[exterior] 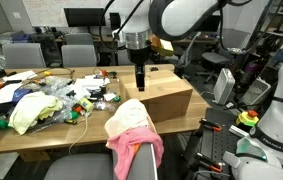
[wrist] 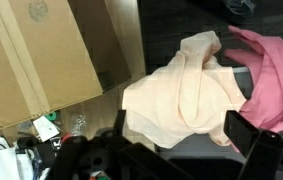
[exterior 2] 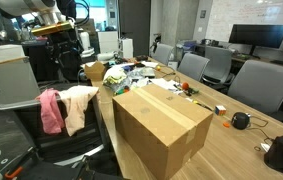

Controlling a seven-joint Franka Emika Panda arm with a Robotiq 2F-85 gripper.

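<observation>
A cream cloth (exterior: 128, 117) and a pink cloth (exterior: 133, 150) are draped over the dark grey chair back (exterior: 84, 166). In the wrist view the cream cloth (wrist: 184, 95) lies below and between the fingers, while the pink cloth (wrist: 278, 78) is at the right edge. My gripper (exterior: 139, 79) hangs above the cream cloth, apart from it. In the wrist view the gripper stands open, its dark fingers (wrist: 243, 132) spread wide with nothing held. Exterior view 2 shows both the pink cloth (exterior 2: 51, 110) and the cream cloth (exterior 2: 78, 108) on the chair.
A large cardboard box (exterior 2: 164, 124) stands on the wooden table beside the chair, close to the arm. Behind it lies a pile of clothes and small items (exterior: 38, 108). A black kettle (exterior 2: 282, 155) sits at the table's near right corner in exterior view 2.
</observation>
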